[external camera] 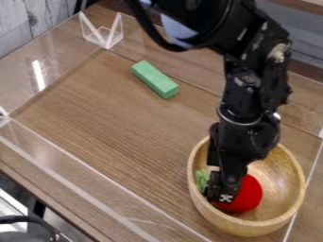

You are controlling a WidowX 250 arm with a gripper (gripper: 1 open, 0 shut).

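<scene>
My black gripper (217, 180) reaches down from the top right into a tan wooden bowl (284, 216) at the lower right. Its fingertips hang open over and beside a red round object (244, 197) in the bowl; whether they touch it is unclear. A small green piece (202, 178) shows at the bowl's left side, partly hidden by the gripper.
A green block (155, 78) lies on the wooden table (89, 142) toward the back. A clear plastic holder (101, 28) stands at the top left. The table's left and middle are clear. Dark cables lie at the lower left edge.
</scene>
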